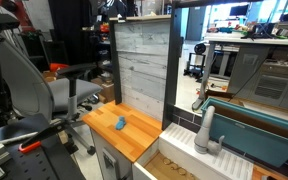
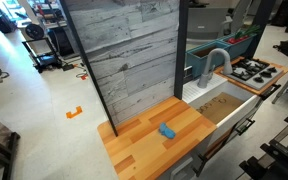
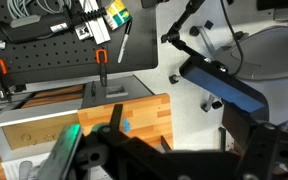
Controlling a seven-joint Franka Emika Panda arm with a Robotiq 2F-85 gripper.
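My gripper is open in the wrist view, its dark fingers spread wide with nothing between them. A small blue object (image 1: 120, 123) lies on the wooden countertop (image 1: 137, 142). The second exterior view shows the same blue object (image 2: 166, 131) near the counter's middle, clear of any gripper. From the wrist, part of the blue object (image 3: 125, 125) appears beside the left finger. Neither exterior view shows the gripper clearly.
Right of the wood is a white sink (image 2: 234, 98) with a brownish bottom and a pale faucet (image 2: 214, 60). A stove (image 2: 249, 70) stands beyond it. Behind the counter rises a whitish plank panel (image 1: 144, 65). Most of the wooden top is bare.
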